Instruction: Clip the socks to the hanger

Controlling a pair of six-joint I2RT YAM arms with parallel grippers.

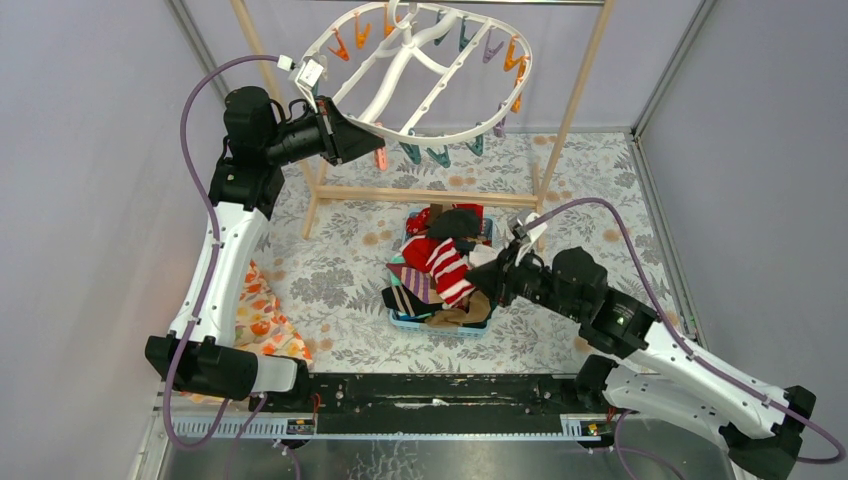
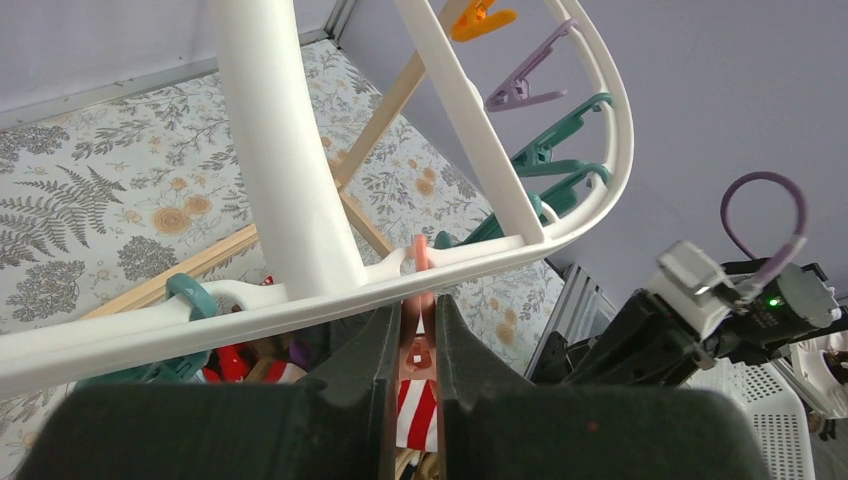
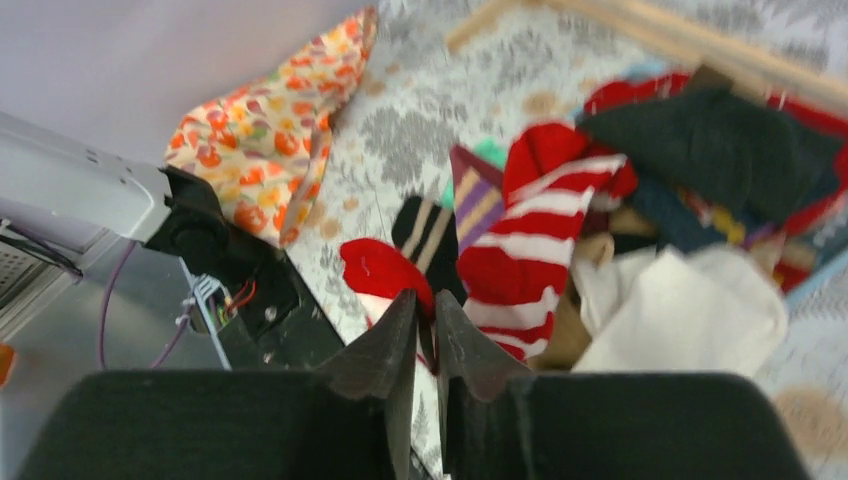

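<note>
The white oval hanger (image 1: 345, 122) hangs at the top with several coloured clips round its rim. My left gripper is shut on the handles of a pink clip (image 2: 421, 258) at the near rim; no sock shows in that clip. Lower down, my right gripper (image 1: 475, 277) is at a red-and-white striped sock (image 1: 450, 272) over the basket. In the blurred right wrist view, red cloth of the striped sock (image 3: 525, 260) shows at the close-set fingers (image 3: 400, 325); whether they grip it is unclear.
The light-blue basket (image 1: 440, 328) is full of mixed socks, with a white one (image 3: 685, 310) on its right side. A wooden stand (image 1: 430, 196) spans behind it. Orange flowered cloth (image 1: 265, 320) lies at left. Patterned floor beside the basket is clear.
</note>
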